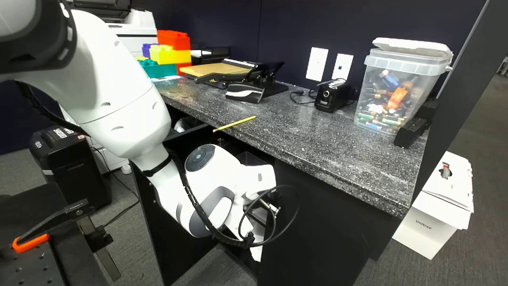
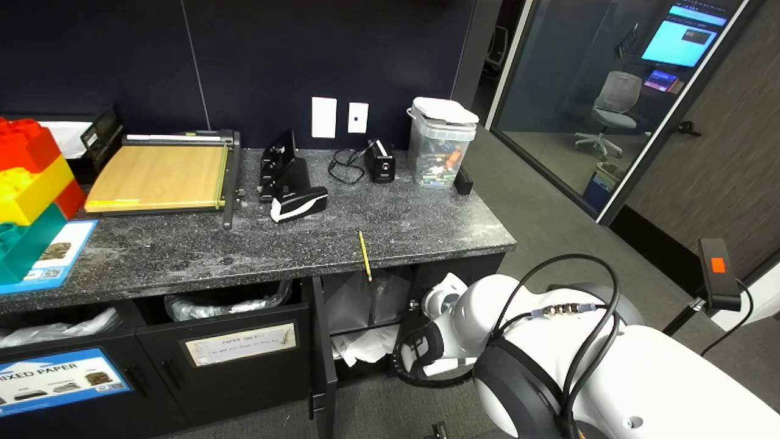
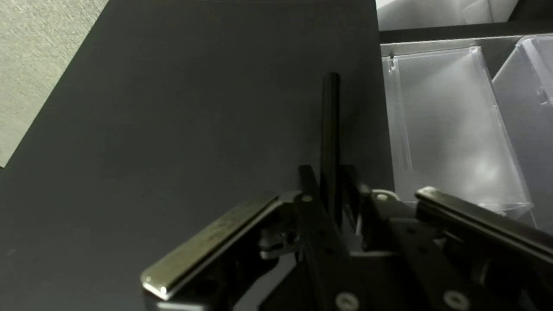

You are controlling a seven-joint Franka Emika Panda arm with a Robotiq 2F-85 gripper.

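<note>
In the wrist view a dark upright bar [image 3: 330,114], shaped like a pull handle, stands out against a flat black panel [image 3: 181,114]. My gripper has one finger on each side of the bar's lower part. Whether the fingers press on the bar or only stand close to it is too dark to judge. To the right of the panel are clear plastic bins [image 3: 456,124]. In both exterior views the arm [image 1: 209,190] reaches low to the front of the black cabinet door beside the bins, and its fingers are hidden there. Another cabinet door [image 2: 322,358], open, stands edge-on beside the bins.
The granite counter [image 1: 304,133] overhangs the arm's end. A yellow pencil [image 1: 235,124] lies across its front edge. Farther back are a paper trimmer [image 2: 164,175], a hole punch, a pencil sharpener [image 2: 380,162] and a tub of batteries [image 2: 439,150]. White plastic [image 2: 365,344] lies below the bins.
</note>
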